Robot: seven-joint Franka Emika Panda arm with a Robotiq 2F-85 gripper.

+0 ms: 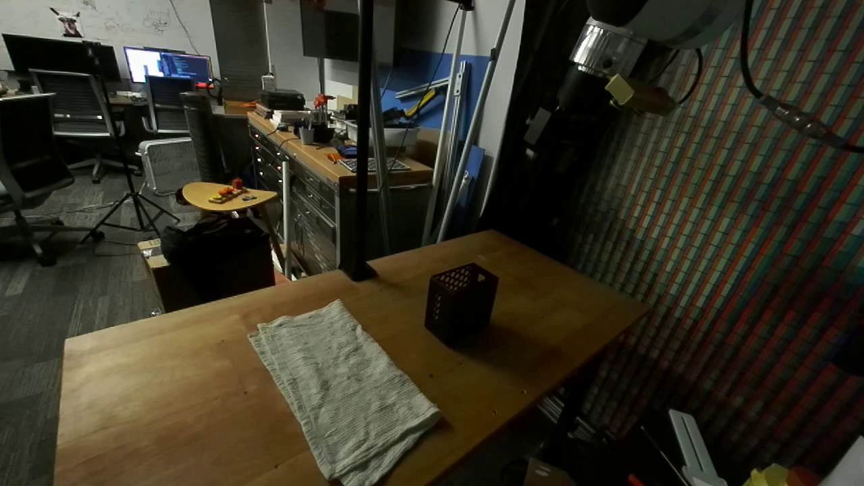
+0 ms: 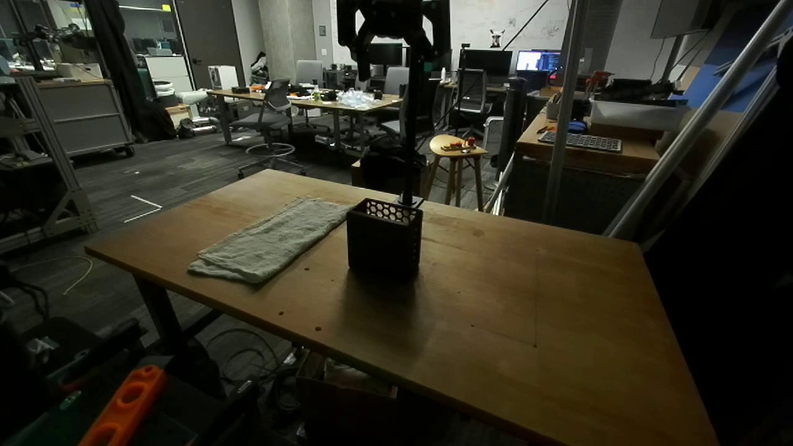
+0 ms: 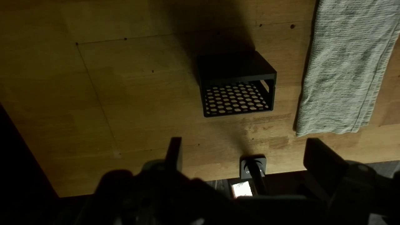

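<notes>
A black holder with honeycomb-patterned holes stands upright on the wooden table. Its open top shows in the wrist view, where the holder looks empty. Beside it lies a folded light grey-green cloth, flat and a short gap away; the cloth runs along the right of the wrist view. High above the table hangs my gripper, its two dark fingers wide apart and nothing between them. From the second exterior view the gripper is open too, well clear of the holder.
A black post is fixed at the table's edge close to the holder. Bare tabletop spreads on the holder's side away from the cloth. Metal poles lean behind the table.
</notes>
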